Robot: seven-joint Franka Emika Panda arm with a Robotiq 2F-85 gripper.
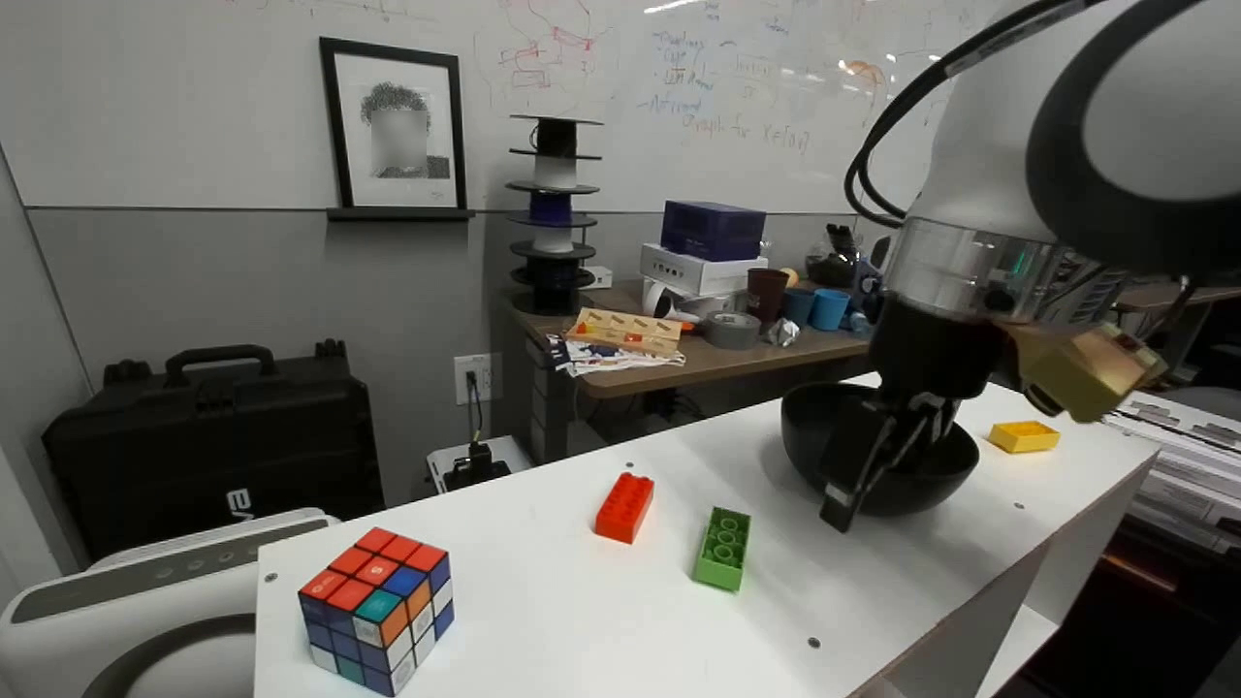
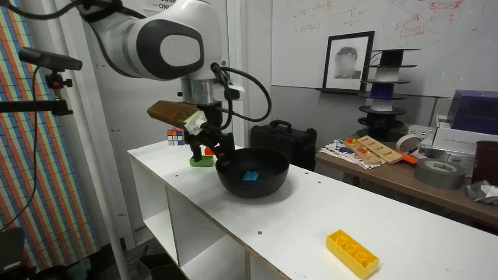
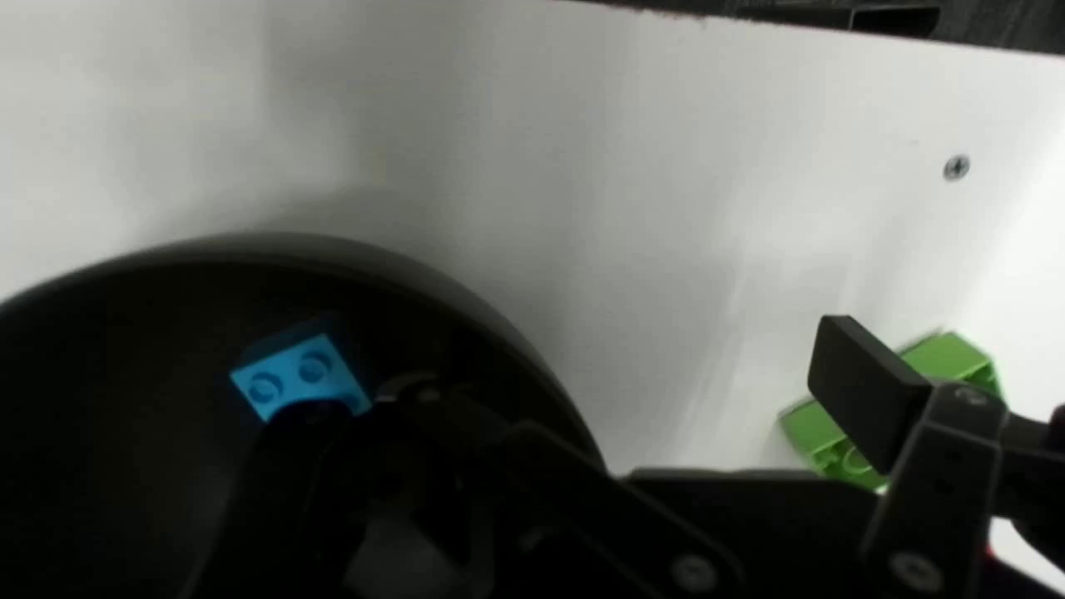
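Observation:
My gripper (image 2: 212,156) is open at the side of the black bowl (image 2: 254,189). In the wrist view one finger is over the bowl's interior and the other finger (image 3: 866,389) is outside it, so the fingers span the rim. A blue brick (image 3: 299,374) lies inside the bowl, partly covered by the inner finger in that view; exterior view 2 also shows it on the bowl's floor. Beyond the outer finger, a green brick (image 1: 723,547) rests on the white shelf top. Whether either finger touches the bowl cannot be told.
A red brick (image 1: 624,507) and a Rubik's cube (image 1: 378,607) stand on the same white surface (image 1: 524,582), left of the green brick. At the opposite end lies a yellow brick (image 2: 352,253). Between bowl and yellow brick the surface is clear.

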